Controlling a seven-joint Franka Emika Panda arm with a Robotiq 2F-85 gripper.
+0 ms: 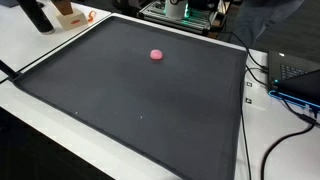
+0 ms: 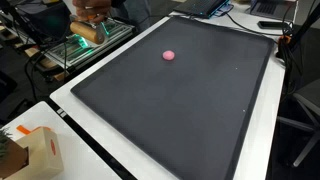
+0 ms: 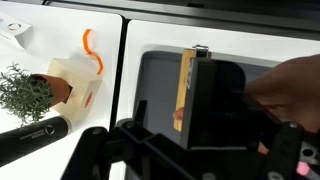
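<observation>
In the wrist view my gripper is open, its dark fingers standing apart at left and right. Between and ahead of them is a black block-like object (image 3: pixel 215 85) with a light wooden strip (image 3: pixel 184 85) along its left side. A person's hand (image 3: pixel 280 90) reaches in from the right and touches or holds this object. Whether the object meets my fingers is hard to tell. A pink round piece (image 1: pixel 156 54) lies on the dark board (image 1: pixel 130 100) near its far edge. Neither exterior view shows my gripper.
Left of the board in the wrist view stand a potted plant (image 3: pixel 25 92), a dark bottle (image 3: pixel 35 135), a cream block (image 3: pixel 75 85) and an orange loop (image 3: pixel 92 50). A laptop (image 1: pixel 295 85) and cables (image 1: pixel 275 140) lie to the right in exterior view 1. Most of the board is bare.
</observation>
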